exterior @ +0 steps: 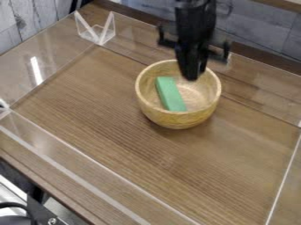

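A light wooden bowl (202,112) sits on the table right of centre, with a green oblong block (168,93) lying in its left part. The black arm and gripper (187,66) hang just above the bowl's far rim, over the block's far side. The fingertips are blurred, and no object can be made out between them.
A clear plastic stand (98,29) stands at the back left. The wooden table (70,123) is clear to the left and in front. A lighter raised edge runs along the back right, and a dark cable lies at the lower left corner.
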